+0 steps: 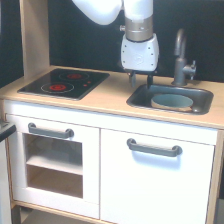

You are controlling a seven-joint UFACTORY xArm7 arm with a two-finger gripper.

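Note:
My white gripper (pixel 141 77) hangs above the worktop, over the back-left corner of the sink, pointing down. Its two dark fingertips stand apart, and nothing shows between them. In the dark sink (pixel 204 99) at the right lies a round, grey-green dish or pan (pixel 171 102), below and to the right of the gripper and clear of it.
A dark tap (pixel 180 62) rises behind the sink, close to the right of my hand. The black hob (pixel 62 83) at the left is bare. Below are a cupboard door (pixel 152 180) with a dark handle (pixel 154 148) and a compartment with an inner shelf (pixel 55 163).

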